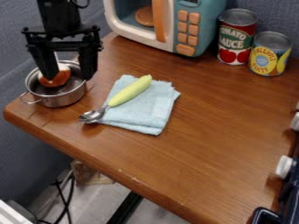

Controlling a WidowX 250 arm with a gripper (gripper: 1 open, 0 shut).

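Note:
My black gripper (pixel 66 66) hangs at the upper left over a steel pot (pixel 61 96) with two handles, its fingers around or just above an orange-brown round item (pixel 54 79) in the pot. Whether the fingers hold it cannot be seen clearly. A light blue folded cloth (pixel 149 116) lies right of the pot, with a yellow-handled metal spoon (pixel 93 115) on it, its bowl reaching off the edge onto the table.
A toy microwave (pixel 188 28) stands at the back, beside a tomato sauce can (pixel 235 42) and a yellow can (pixel 268 58). A dark appliance (pixel 278 188) borders the right edge. The table's middle right is clear.

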